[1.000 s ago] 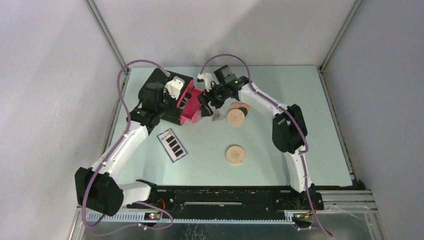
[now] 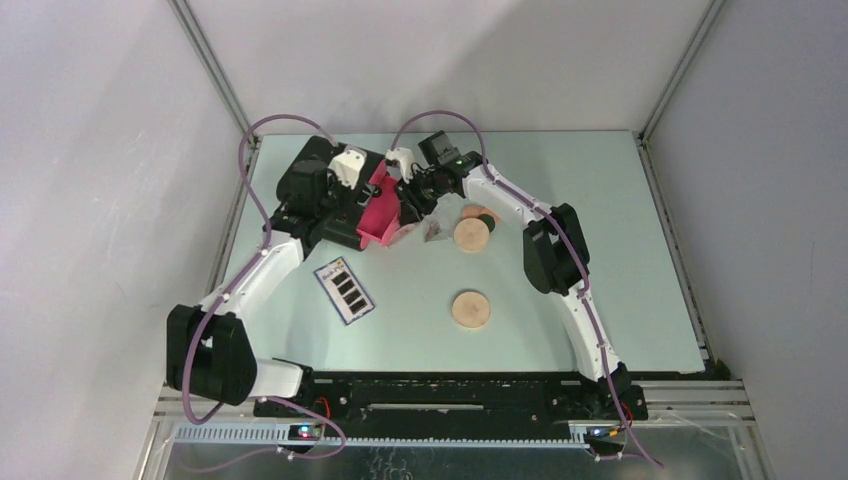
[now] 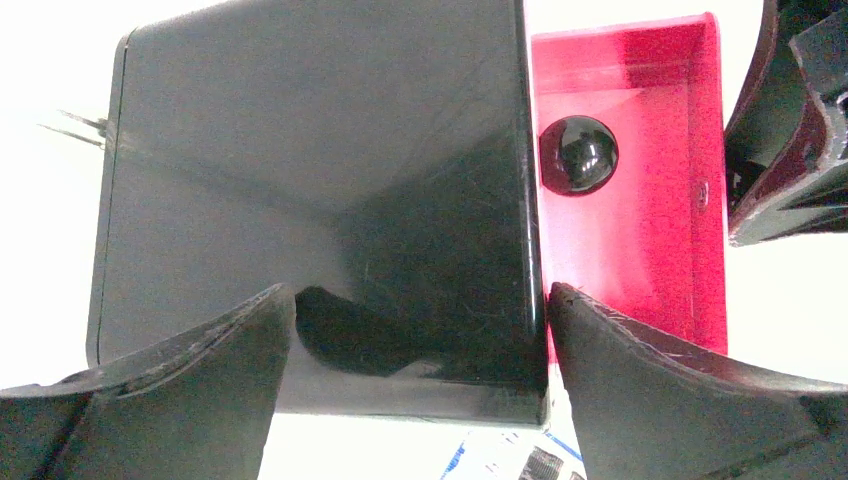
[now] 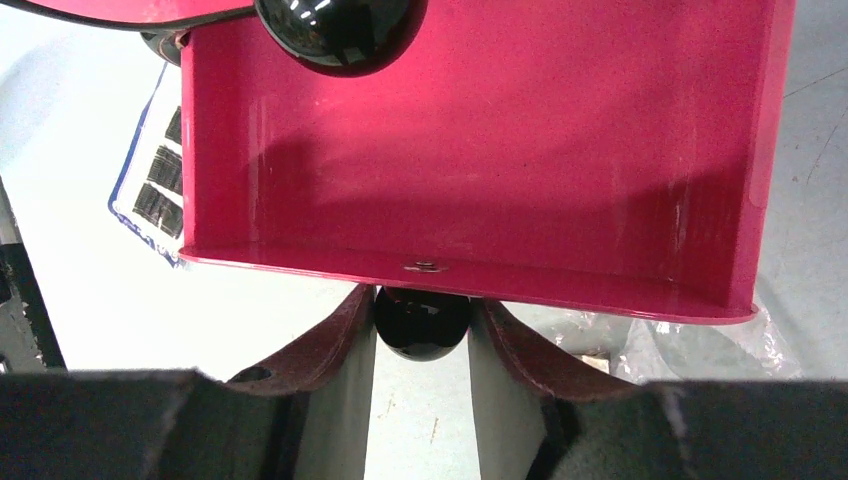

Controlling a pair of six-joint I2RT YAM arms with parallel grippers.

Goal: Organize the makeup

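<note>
A black box point(image 2: 345, 228) stands at the back left of the table, one pink drawer point(image 2: 379, 216) pulled out from its right side. My right gripper is shut on the round black knob point(image 4: 424, 340) at the drawer's front. Another black knob point(image 3: 578, 155) juts from the box above the drawer's inner end. Over the box's top, at its drawer side, my left gripper is open, with its fingers point(image 3: 625, 360) spread wide. The part of the drawer that shows looks empty; the arms hide some of it from above.
A card with dark patches point(image 2: 344, 290) lies in front of the box. Clear plastic wrapping point(image 2: 434, 232) is beside the drawer. Round wooden-looking pieces point(image 2: 472, 235) and a lone disc point(image 2: 471, 309) lie near the middle. The table's right side is bare.
My right gripper has shifted a little left, toward the box, and its arm has swung inward. The left arm's elbow has moved back and right, while its gripper stays over the box.
</note>
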